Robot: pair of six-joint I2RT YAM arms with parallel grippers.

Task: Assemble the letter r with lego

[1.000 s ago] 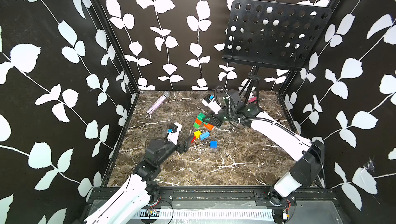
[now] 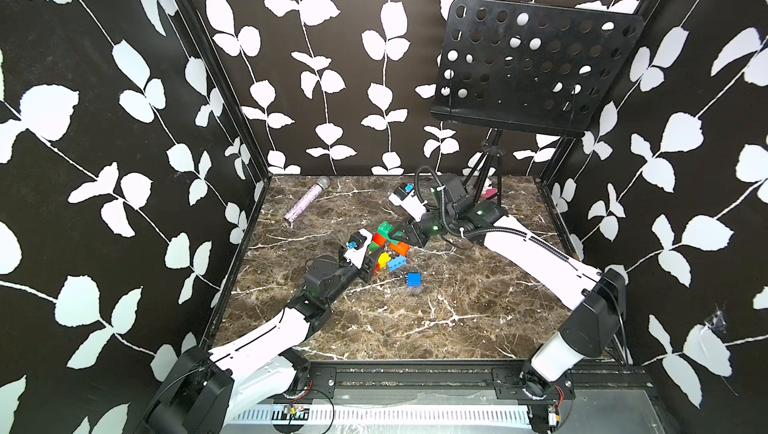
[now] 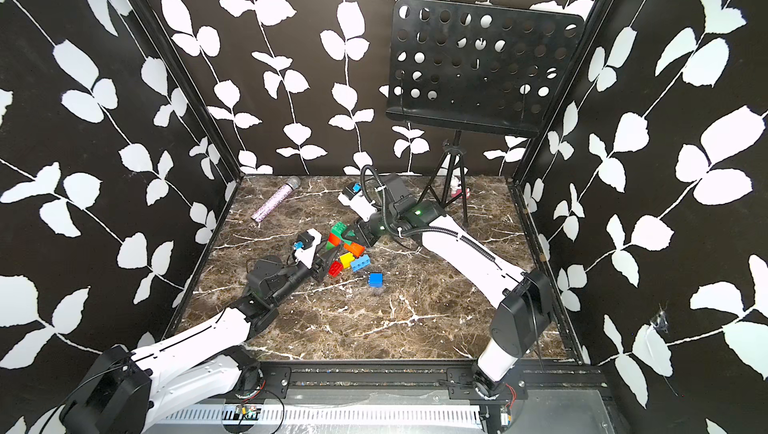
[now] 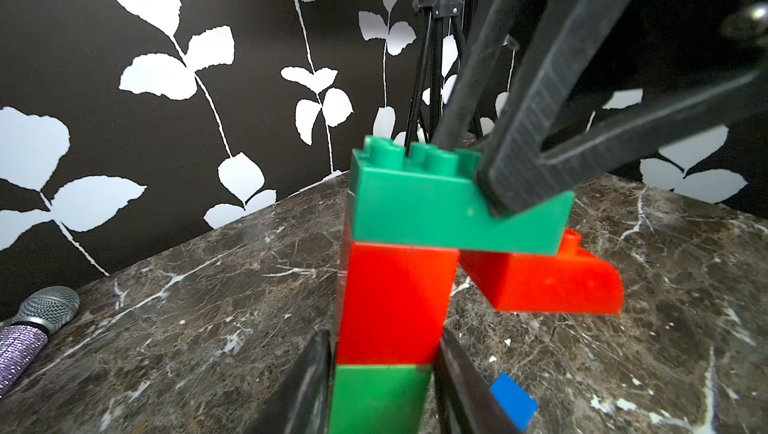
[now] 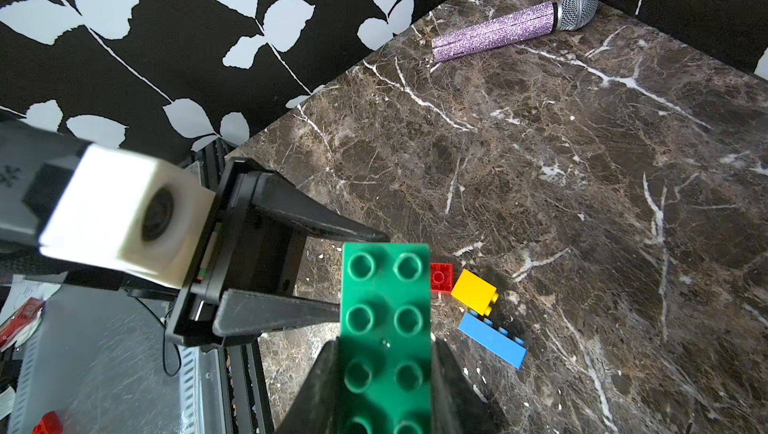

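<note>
A stacked brick piece, with a green long brick (image 4: 416, 202) on top, a red brick (image 4: 396, 298) and a green brick (image 4: 380, 398) below, and a second red piece (image 4: 544, 282) under the long brick's far end, hangs from my right gripper (image 2: 400, 235), shut on the long green brick. My left gripper (image 3: 328, 250) is at the lower stack; in the left wrist view its fingertips stand either side of it, part open, contact unclear. A red brick (image 5: 441, 278), yellow brick (image 5: 473, 290) and light-blue brick (image 5: 491, 338) lie below.
A blue brick (image 2: 413, 279) lies nearer the front. A microphone (image 2: 305, 199) lies at the back left. A black music stand (image 2: 536, 66) stands at the back right. The front middle of the marble table (image 2: 448, 322) is mostly clear.
My left gripper has moved to the back and right to the held brick stack. My right arm and its bricks have stayed almost still.
</note>
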